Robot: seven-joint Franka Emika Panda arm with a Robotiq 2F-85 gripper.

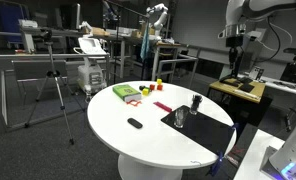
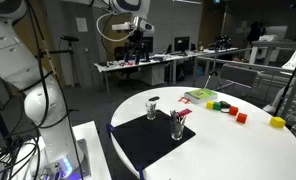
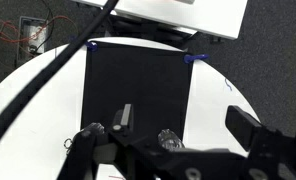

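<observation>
High above the round white table (image 1: 148, 140), my gripper (image 1: 231, 76) hangs from the raised arm, clear of everything on the tabletop. Its fingers stand wide apart in the wrist view, where the gripper has nothing between its fingers. Below lies a black mat (image 3: 136, 85) with a silvery cup (image 3: 170, 140) near its edge. A second, darker cup (image 1: 196, 102) stands close to it. In exterior view 2, the silvery cup (image 2: 177, 129) appears to have thin items in it. Parts of the mat and cups are hidden by the gripper in the wrist view.
A green box (image 1: 127, 93), a red block (image 2: 241, 118) and a yellow block (image 2: 277, 122) sit toward the table's far side. A small black object (image 1: 135, 123) lies apart from the mat. Blue tape (image 2: 140, 169) marks the table edge. Much white tabletop is free.
</observation>
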